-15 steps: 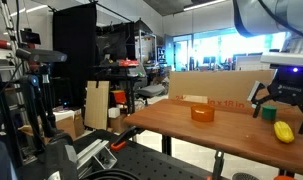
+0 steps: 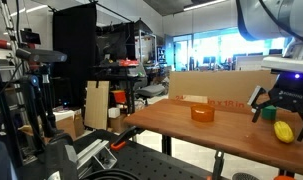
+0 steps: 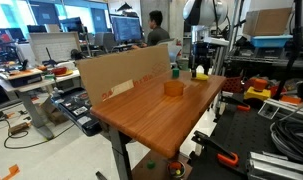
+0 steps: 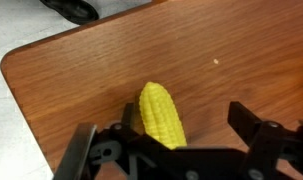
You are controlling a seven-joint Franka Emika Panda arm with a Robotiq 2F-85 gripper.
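Observation:
A yellow, elongated, speckled object, perhaps a corn cob [image 4: 161,116], lies on the wooden table [image 2: 171,120] near its right end. It shows in exterior view 1 as a yellow shape [image 2: 283,131] just below the arm. My gripper stands open above it, its two dark fingers wide apart. In the wrist view the yellow object lies between them, closer to the left one, its lower end hidden by the gripper's body. Nothing is held. An orange bowl [image 2: 202,113] rests farther along the table, and a green cup [image 2: 268,112] stands behind the gripper.
A tan panel [image 3: 131,75] runs along one long side of the table. Bare tabletop [image 3: 156,115] surrounds the bowl. Below the table's edge, a dark object [image 4: 73,10] shows in the wrist view.
Over the last second the arm and gripper have come down slightly toward the yellow object. The yellow object, bowl and cup have stayed where they were.

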